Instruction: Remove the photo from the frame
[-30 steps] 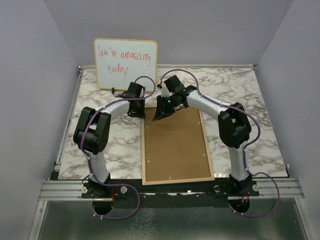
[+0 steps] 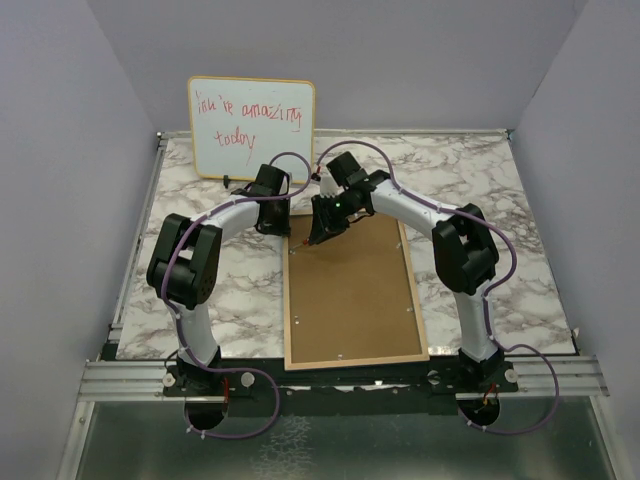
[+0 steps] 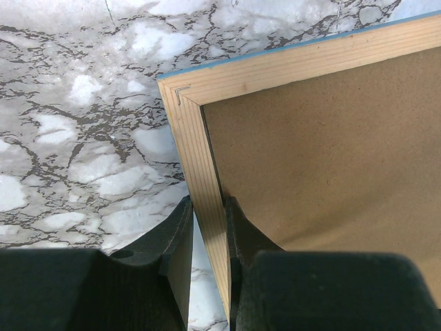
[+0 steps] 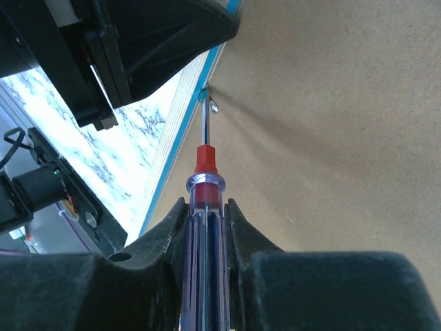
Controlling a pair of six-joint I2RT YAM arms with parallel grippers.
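Note:
Face down on the table lies the wooden picture frame (image 2: 287, 310), its brown backing board (image 2: 355, 290) showing and small metal tabs along the inner edges. My left gripper is shut on the frame's left side, near the far left corner. Gripped in my right gripper is a screwdriver (image 4: 205, 183) with a red and clear handle. Its metal tip meets the left inner edge, beside a small metal tab (image 4: 213, 106). The photo itself is hidden under the board.
A whiteboard (image 2: 252, 130) with red writing stands behind the frame on the left. Bare marble tabletop (image 2: 520, 260) lies right of the frame. In the right wrist view, the left gripper's dark fingers (image 4: 158, 48) are close to the screwdriver tip.
The right arm has shifted very slightly, with the screwdriver still at the same edge. The left arm and the frame look unmoved.

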